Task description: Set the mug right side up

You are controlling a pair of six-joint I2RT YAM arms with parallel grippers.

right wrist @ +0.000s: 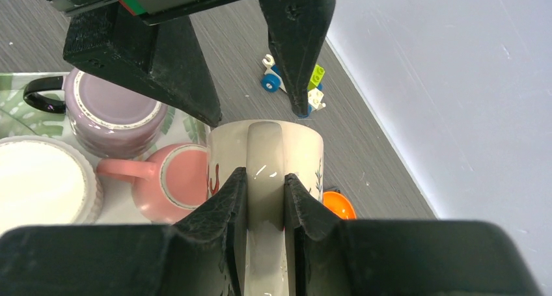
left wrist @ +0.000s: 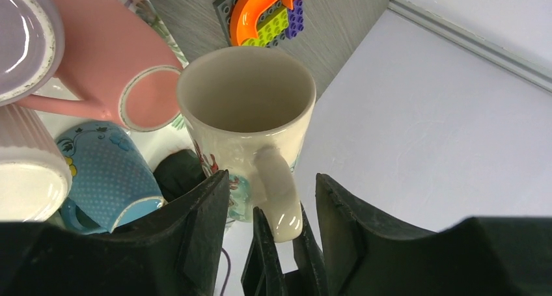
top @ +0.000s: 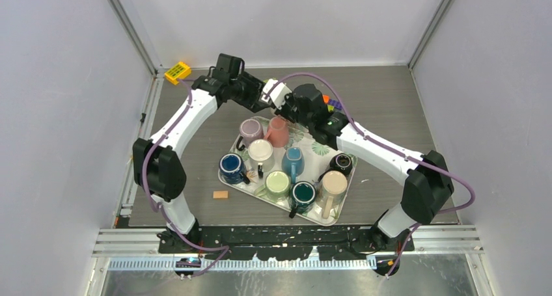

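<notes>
A cream mug [left wrist: 241, 101] with a printed pattern is held up above the back of the tray, rim upward in the left wrist view. My right gripper has its fingers closed about the mug's upright handle. My left gripper is open, its fingertips either side of that handle, with the dark fingers of the right gripper visible below. From the top, both grippers meet over the tray's back edge and largely hide the mug.
The tray [top: 319, 149] holds several overturned or lying mugs, among them a pink mug [top: 276, 134] and a lilac mug [top: 251, 131]. Toy bricks [left wrist: 273, 26] lie behind it. A yellow basket [top: 177, 73] stands at back left; table flanks the tray, bare but for a small tan block at left.
</notes>
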